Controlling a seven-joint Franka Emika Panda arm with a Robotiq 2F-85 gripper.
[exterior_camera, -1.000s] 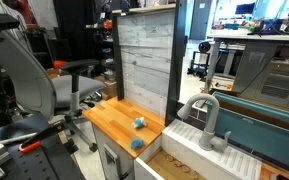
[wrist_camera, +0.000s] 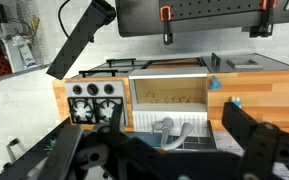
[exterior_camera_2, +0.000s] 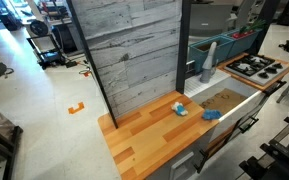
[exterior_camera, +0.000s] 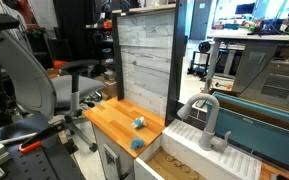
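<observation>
My gripper stands open in the wrist view, its dark fingers wide apart at the lower left and lower right. No object shows between them, and the toy kitchen lies below. Two small blue things rest on the wooden counter: one at the sink's edge (exterior_camera: 137,144), the other (exterior_camera: 139,123) farther back, with some white on it. Beside the counter is a sink; a few thin rings show on its wooden floor. A grey faucet (exterior_camera: 210,118) rises beside the sink over the white slatted sink area (exterior_camera: 243,162).
A stove top with burners (wrist_camera: 96,104) lies on the sink's far side from the blue things. Behind the counter stands a grey wood-look panel (exterior_camera_2: 142,67) with a dark post. A teal shelf (exterior_camera: 256,124) runs behind the faucet. Much of the wooden counter (exterior_camera_2: 144,145) is free.
</observation>
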